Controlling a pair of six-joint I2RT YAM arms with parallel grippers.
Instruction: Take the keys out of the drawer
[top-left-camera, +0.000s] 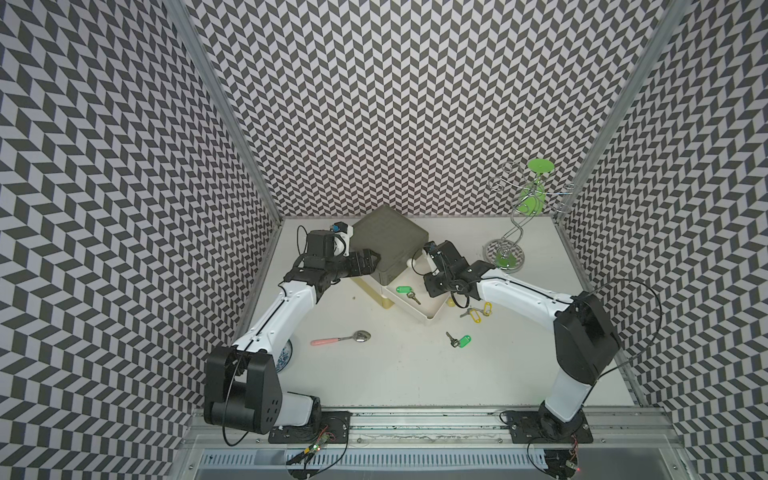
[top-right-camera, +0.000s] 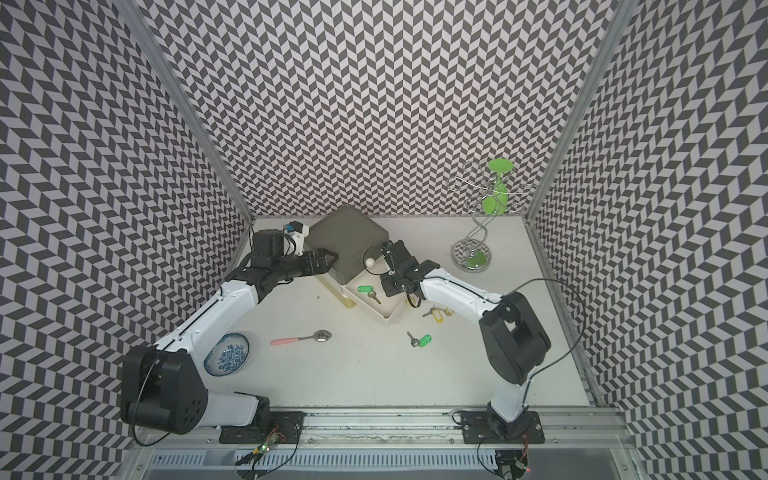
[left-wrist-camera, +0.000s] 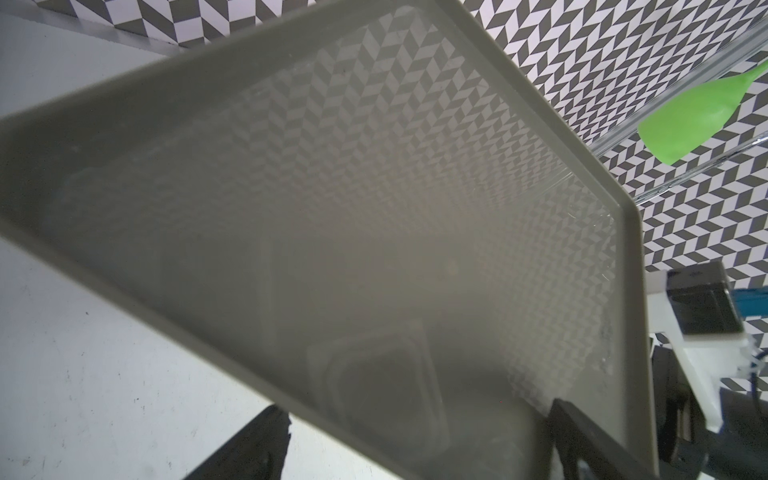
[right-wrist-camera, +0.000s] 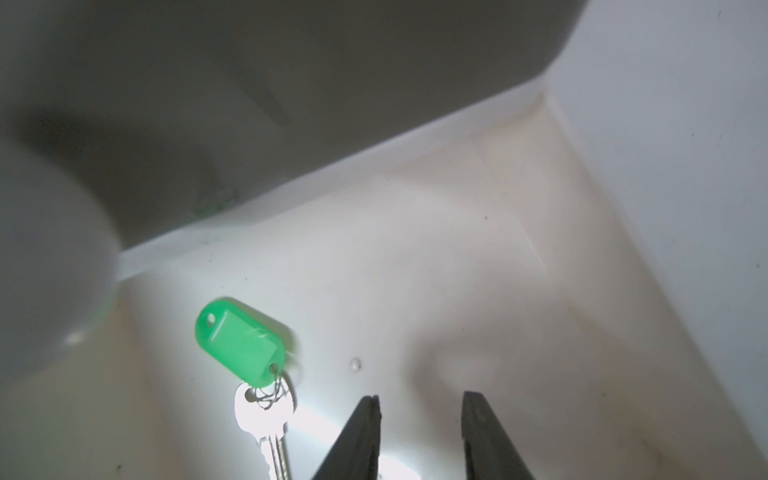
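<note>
The grey-topped drawer box (top-left-camera: 388, 240) has its white drawer (top-left-camera: 430, 321) pulled out. Inside lies a key with a green tag (right-wrist-camera: 240, 342), flat on the drawer floor at the left of the right wrist view. Over the drawer is my right gripper, its fingers parted and nothing between them, to the right of that key. My left gripper stands open at the box's near left edge; whether it touches the box I cannot tell. Outside the drawer, a green-tagged key (top-left-camera: 460, 341) and yellow-tagged keys (top-left-camera: 477, 313) lie on the table.
A spoon with a pink handle (top-left-camera: 326, 341) lies in front of the box. The blue patterned bowl (top-right-camera: 227, 354) is at the left, and a wire stand with green parts (top-left-camera: 505, 254) at the back right. The front middle is clear.
</note>
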